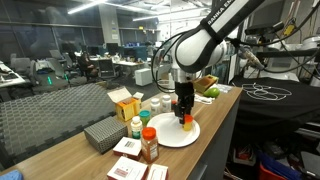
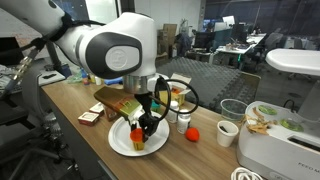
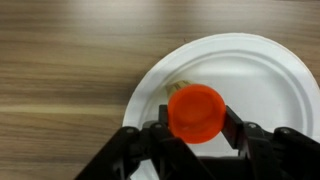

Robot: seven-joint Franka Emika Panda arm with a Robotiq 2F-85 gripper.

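A small yellow bottle with an orange-red cap (image 1: 187, 120) is held upright, my gripper (image 1: 184, 113) shut on it near the top. In exterior view 2 the bottle (image 2: 138, 140) is over the white round plate (image 2: 118, 136). From the wrist view, the round orange cap (image 3: 196, 113) sits between the dark fingers, with the plate (image 3: 275, 75) beneath. The cap hides most of the bottle's body there. Whether its base touches the plate I cannot tell.
Left of the plate stand an orange-lidded jar (image 1: 149, 146), flat white-and-red boxes (image 1: 128, 147) and a grey mesh box (image 1: 107, 133). A yellow carton (image 1: 125, 104) is behind. A red round object (image 2: 193, 135) and a pale cup (image 2: 228, 131) lie on the other side.
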